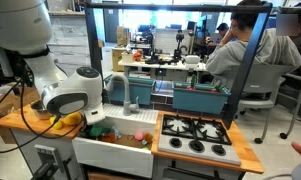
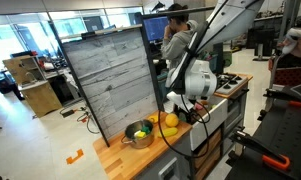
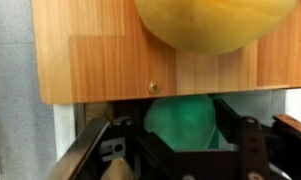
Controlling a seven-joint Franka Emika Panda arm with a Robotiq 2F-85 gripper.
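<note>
A green object (image 3: 180,122) shows between my gripper's (image 3: 180,125) dark fingers in the wrist view, just past the edge of the wooden counter (image 3: 100,55). The fingers stand apart on its two sides; whether they press on it cannot be made out. In exterior view 1 the arm reaches down at the left end of the white basin (image 1: 113,157), where the gripper is mostly hidden by the arm. Small coloured items, among them a pink one (image 1: 139,136), lie inside the basin.
A yellow rounded object (image 3: 195,18) sits on the counter close to the gripper. Yellow items (image 2: 168,130) and a metal pot (image 2: 137,141) occupy the left counter. A faucet (image 1: 130,92) rises behind the basin, and a stove (image 1: 198,138) is to its right.
</note>
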